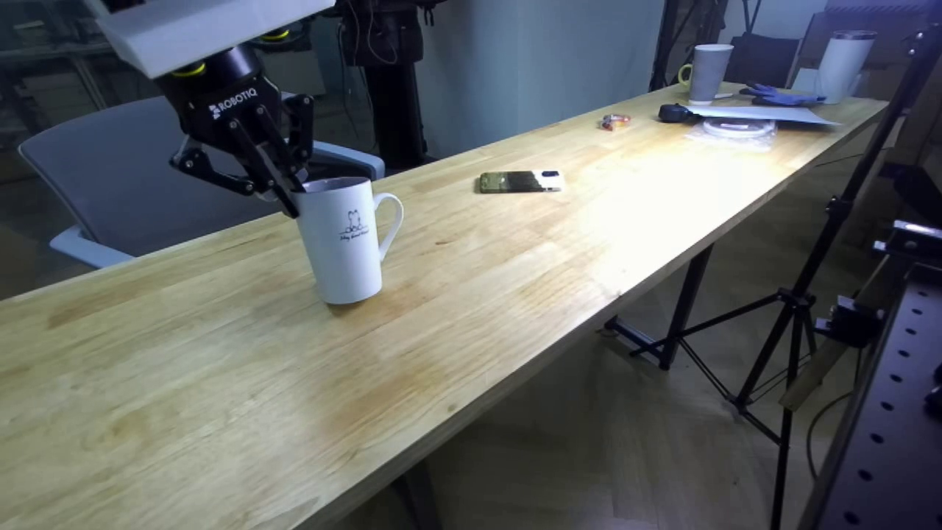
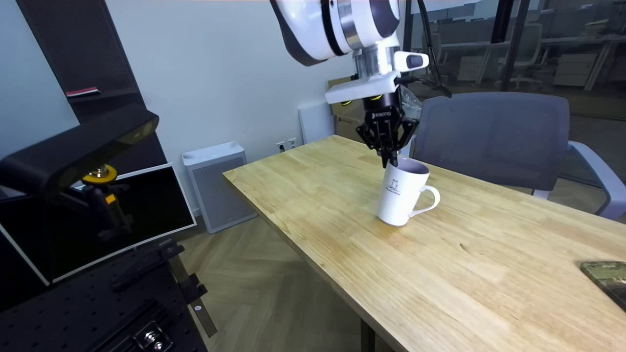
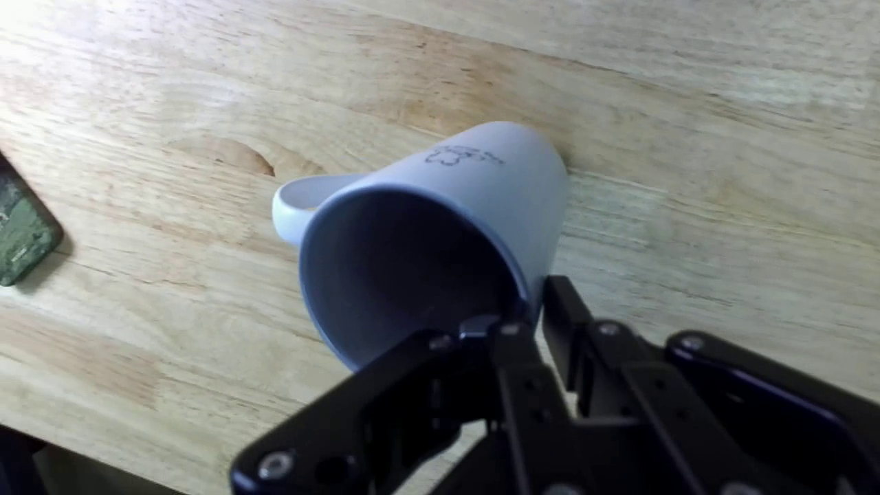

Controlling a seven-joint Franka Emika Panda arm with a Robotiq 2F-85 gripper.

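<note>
A tall white mug [image 1: 342, 247] with a small line drawing on its side leans over the wooden table, its handle pointing right in the first exterior view. My gripper [image 1: 296, 196] is shut on the mug's rim, on the side opposite the handle. In the wrist view one finger reaches inside the mug [image 3: 528, 190] and the other finger [image 3: 563, 309] presses on its outer wall. The second exterior view also shows the mug [image 2: 402, 193] tilted below the gripper [image 2: 390, 159]. Whether its base edge touches the table cannot be told for sure.
A phone in a patterned case [image 1: 521, 182] lies on the table [image 1: 176, 380] to the right. Farther off are a small packet [image 1: 614, 122], a grey mug [image 1: 709, 75] and a white tumbler [image 1: 845, 66]. Bare tabletop surrounds the held mug.
</note>
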